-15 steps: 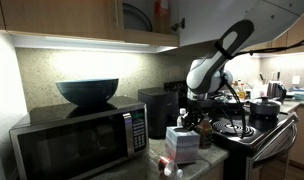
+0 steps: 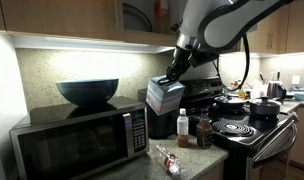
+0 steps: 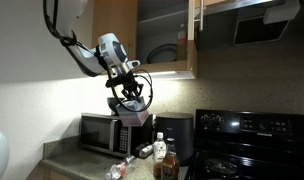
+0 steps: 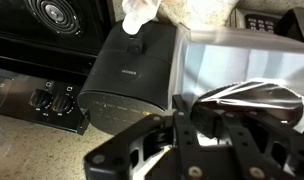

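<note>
A pale, box-shaped container (image 2: pixel 164 97), whitish with a faint pink band, hangs tilted above the counter, and my gripper (image 2: pixel 171 79) is shut on its upper edge. The wrist view shows the container (image 4: pixel 237 62) close up as a whitish wall and rim, partly covering the scene, with my gripper at its near edge. From the other side, the container (image 3: pixel 138 117) appears in front of the microwave's right end, below my gripper (image 3: pixel 130 94).
Below stand a clear bottle (image 2: pixel 183 127) and a brown bottle (image 2: pixel 204 131); a clear red-marked bottle (image 2: pixel 168 162) lies nearby. A black appliance (image 4: pixel 127 82) stands behind. The microwave (image 2: pixel 77 140) carries a dark bowl (image 2: pixel 87 92). An open cabinet (image 3: pixel 164 50) is overhead.
My gripper has lifted the container from counter level, up and somewhat left, tilting it. The clear bottle behind it has come into view.
</note>
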